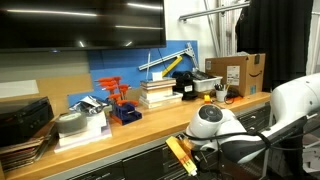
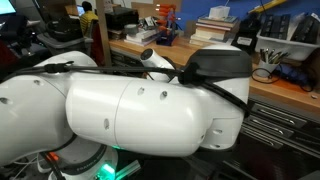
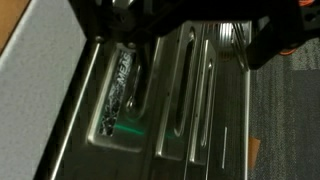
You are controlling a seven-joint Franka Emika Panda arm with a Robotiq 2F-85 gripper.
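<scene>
In the wrist view, the dark fingers of my gripper come in from the top, standing apart, with metal drawer fronts showing between them. Nothing is seen held there, though the picture is dim. The drawer (image 3: 120, 130) at left in that view has a recessed handle and a label strip (image 3: 118, 88) with partly readable letters. From the side, the white arm (image 1: 235, 135) is bent down in front of the bench's dark drawers (image 1: 148, 165). An orange-yellow piece (image 1: 181, 154) shows by the arm's lower end. The fingertips are hard to make out there.
Above the drawers, the wooden bench top (image 1: 150, 128) bears red-handled tools (image 1: 112, 84), stacked books (image 1: 158, 93), papers (image 1: 85, 130) and a cardboard box (image 1: 237, 73). In the second exterior view, the arm (image 2: 160, 110) covers much of the foreground. Grey carpet (image 3: 295, 120) lies right of the drawers.
</scene>
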